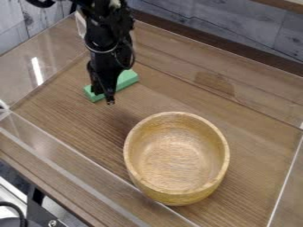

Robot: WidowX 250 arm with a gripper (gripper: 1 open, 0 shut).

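A black gripper (108, 96) is low over a flat green block (124, 80) on the wooden table, its fingertips at the block's near side and partly covering it. The fingers look close together; whether anything is between them is not clear. A large empty pale-yellow bowl (176, 156) sits in the front right.
The right half of the wooden table (243, 106) behind the bowl is clear, as is the area left of the bowl. A wall or ledge edges the back right. Black cables lie at the lower left corner.
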